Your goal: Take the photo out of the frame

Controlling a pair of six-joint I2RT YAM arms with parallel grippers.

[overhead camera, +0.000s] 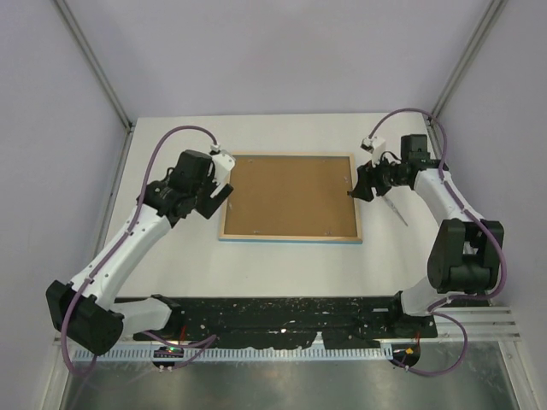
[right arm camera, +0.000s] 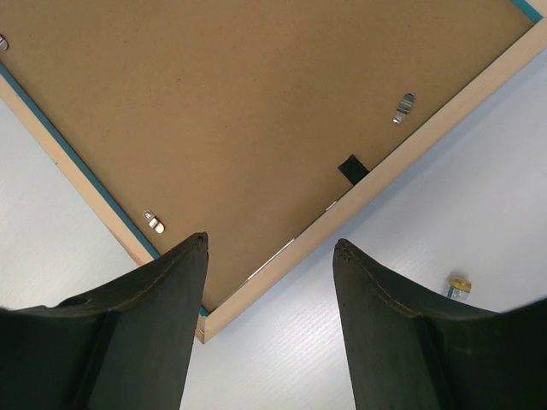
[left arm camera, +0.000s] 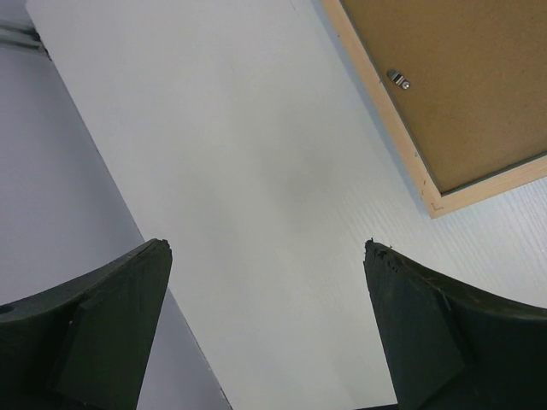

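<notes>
The picture frame [overhead camera: 291, 238] lies face down on the white table, its brown backing board [overhead camera: 286, 196] set inside a light wooden rim. Small metal clips show on the backing, one [left arm camera: 398, 79] in the left wrist view and three [right arm camera: 404, 108] in the right wrist view. A black tab [right arm camera: 353, 169] sits at the board's right edge. Above the frame's left side, my left gripper [overhead camera: 217, 202] is open and empty. My right gripper [overhead camera: 361, 196] hangs open over the right rim, close to the tab. The photo is hidden from sight.
To the right of the frame lies a thin pale tool [overhead camera: 395, 210], whose yellowish end [right arm camera: 460, 283] shows in the right wrist view. White tabletop [overhead camera: 282, 278] in front of the frame is clear, as is the strip behind it.
</notes>
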